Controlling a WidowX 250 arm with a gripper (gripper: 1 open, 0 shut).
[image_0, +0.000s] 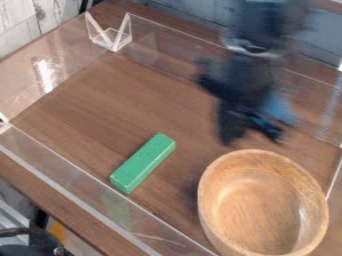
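Note:
A green rectangular block (143, 162) lies on the wooden table at the lower left of the tray area. To its right, in the lower right, sits a round wooden bowl (262, 220). My dark gripper (251, 122) is a motion-blurred shape at the upper right, above the table and behind the bowl, apart from the block. Its fingers are too blurred to tell whether they are open or shut.
Clear plastic walls border the table (94, 110). A clear bracket (110, 30) stands at the back left corner. The middle and left of the table are bare except for the green block and the clear bracket.

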